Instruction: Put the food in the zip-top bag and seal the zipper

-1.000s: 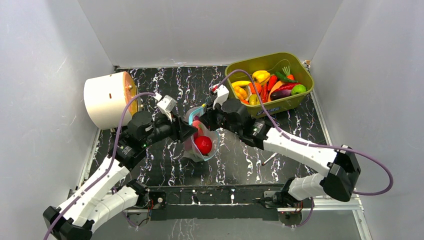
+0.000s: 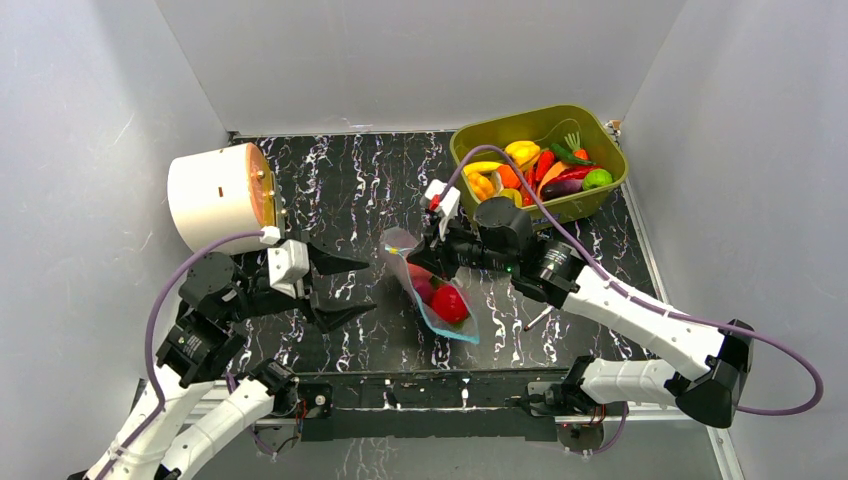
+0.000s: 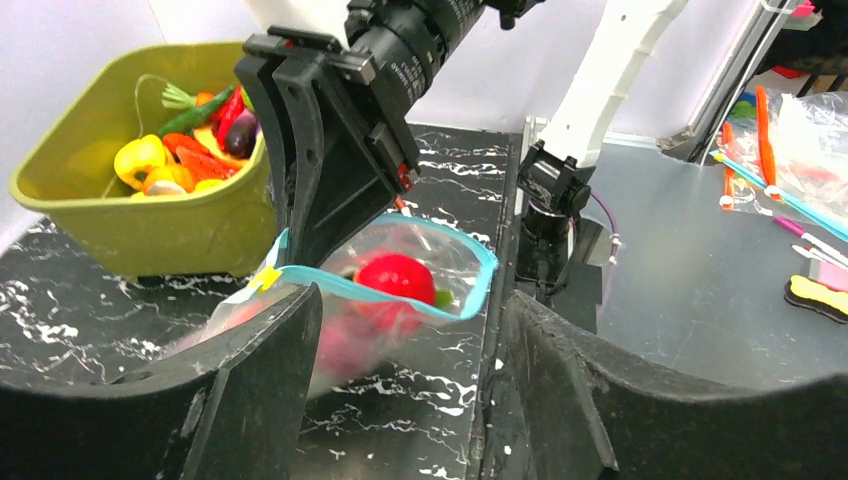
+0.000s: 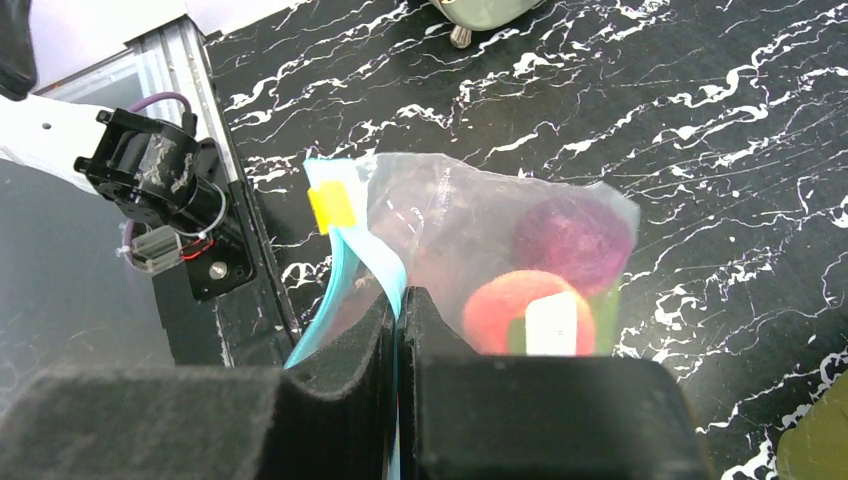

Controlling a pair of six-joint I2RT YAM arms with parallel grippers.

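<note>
The clear zip top bag (image 2: 398, 240) hangs from my right gripper (image 2: 420, 262), which is shut on its blue-edged rim. In the right wrist view the blue zipper strip (image 4: 378, 258) runs between the shut fingers, a yellow slider (image 4: 331, 206) at its upper end. Red and pink food, including a red round piece (image 3: 396, 283), lies inside the bag. From the left wrist view, the mouth gapes in a loop. My left gripper (image 2: 372, 286) stands wide open left of the bag, with nothing between its fingers and apart from the bag.
A green bin (image 2: 480, 140) full of toy vegetables stands at the back right. A cream-coloured cylinder (image 2: 208, 200) lies at the back left. Right of the bag, a small pen-like stick (image 2: 538, 318) rests on the dark marbled table, otherwise mostly clear there.
My left gripper went from shut at the bag's rim to wide open and moved left. The bag has swung rightward under my right gripper, which shifted slightly right earlier.
</note>
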